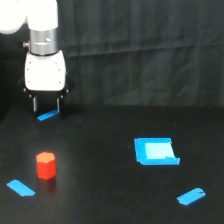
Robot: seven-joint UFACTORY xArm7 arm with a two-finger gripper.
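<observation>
My white gripper (46, 100) hangs at the upper left, fingers pointing down and apart with nothing visible between them, above a strip of blue tape (48, 115) on the black table. A red block (45, 166) stands at the lower left, in front of and apart from the gripper. On the right, a shallow blue box (139, 151) with a pale interior lies on the table.
More blue tape lies at the lower left (20, 187) and lower right (191, 196). A dark curtain (140, 50) hangs behind the table. The middle and front of the table (110, 195) are otherwise clear.
</observation>
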